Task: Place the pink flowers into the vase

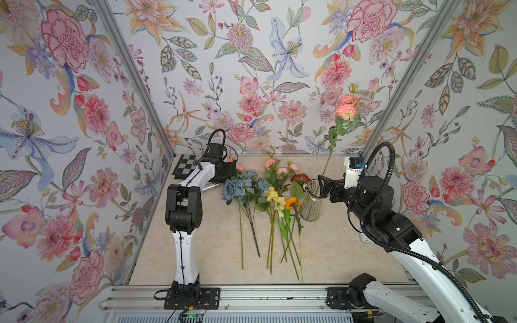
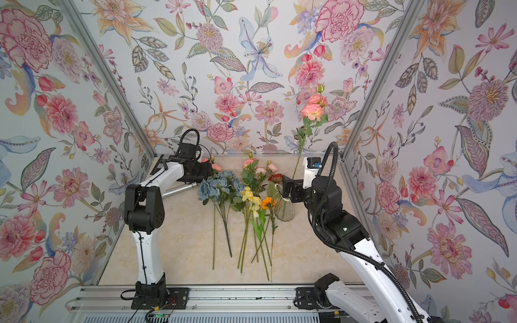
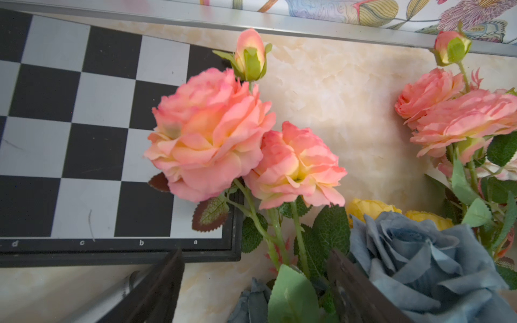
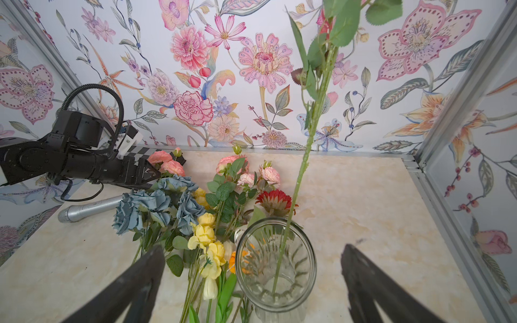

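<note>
A pink rose stem (image 1: 345, 111) stands upright in the glass vase (image 4: 253, 285), its bloom high above the rim. My right gripper is open beside the vase, with no stem between its fingers. In the left wrist view, pink roses (image 3: 204, 134) lie by the checkerboard's edge, and my left gripper stands open just over their stems and leaves, fingers either side of them. More pink roses (image 3: 457, 118) lie farther right among the other flowers.
Blue roses (image 1: 237, 188), yellow flowers (image 1: 277, 200) and an orange flower (image 1: 290, 202) lie mid-table. A checkerboard (image 3: 97, 97) and silver microphone (image 4: 91, 210) are at the back left. The table's front-left and right parts are fairly clear.
</note>
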